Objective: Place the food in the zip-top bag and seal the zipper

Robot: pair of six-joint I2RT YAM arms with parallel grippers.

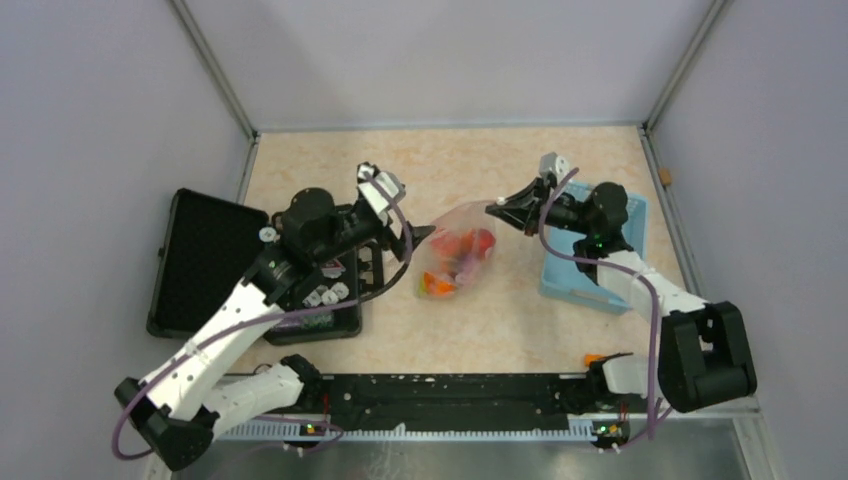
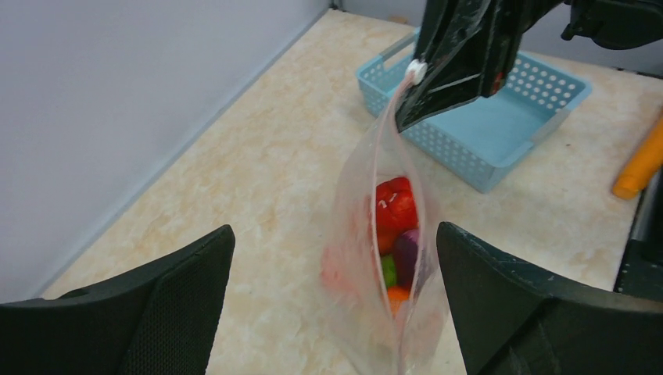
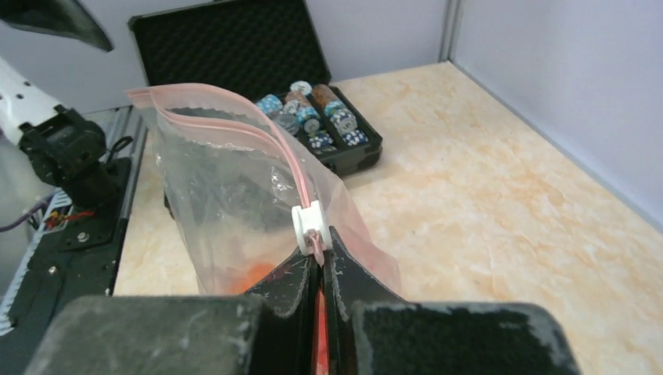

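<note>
The clear zip top bag [image 1: 458,250] hangs from my right gripper, with red, orange and other coloured food [image 2: 396,205] inside. My right gripper is shut on the pink zipper strip [image 3: 293,168] at the bag's end, just behind the white slider [image 3: 311,223]. At the bag's other end, my left gripper is open. Between its spread fingers, the left wrist view shows the bag farther off, with a gap along its mouth through which the food shows. Whether the left fingers touch the bag, I cannot tell.
An empty blue basket [image 1: 585,290] stands under the right arm. To the left lies an open black case [image 1: 205,265] holding poker chips. An orange object [image 2: 643,162] is near the front edge. The back of the table is clear.
</note>
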